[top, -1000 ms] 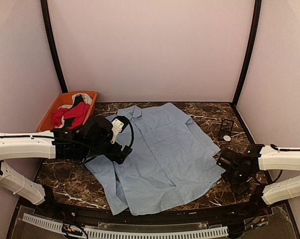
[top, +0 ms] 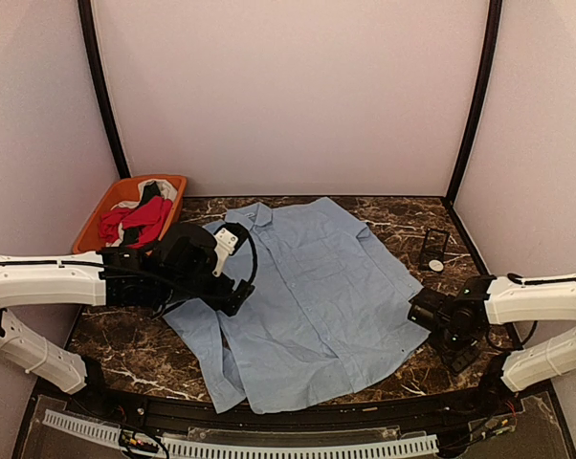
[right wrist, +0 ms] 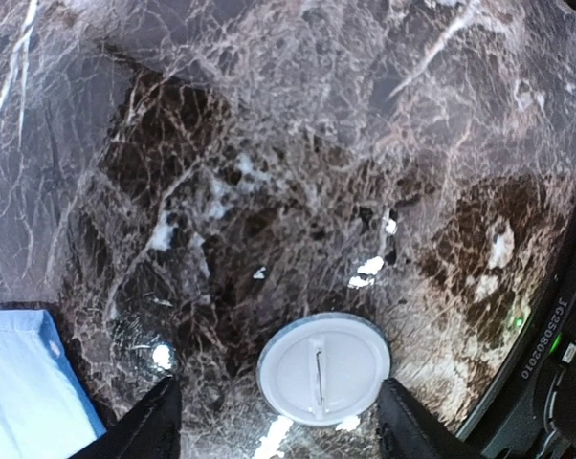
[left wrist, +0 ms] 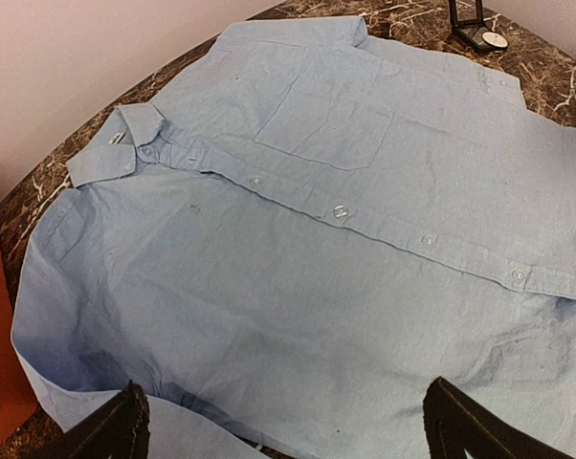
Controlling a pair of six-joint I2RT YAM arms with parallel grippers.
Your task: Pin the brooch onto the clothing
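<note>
A light blue shirt (top: pixel 317 306) lies spread on the dark marble table, collar toward the back, buttons showing in the left wrist view. In the right wrist view a round white brooch (right wrist: pixel 350 368), a pin bar across it, lies on the bare marble beside the shirt's edge, between and just beyond my right gripper's fingertips (right wrist: pixel 279 421), which stand apart with nothing held. My left gripper is open above the shirt's left side, empty between its fingers.
An orange bin (top: pixel 103 215) with red and white cloth stands at the back left. A small black stand with a white disc (top: pixel 435 265) is on the table's right. Bare marble (top: pixel 403 206) shows around the shirt.
My right arm and gripper have shifted slightly to the left over the table's front right. The left arm, shirt and bin have not moved.
</note>
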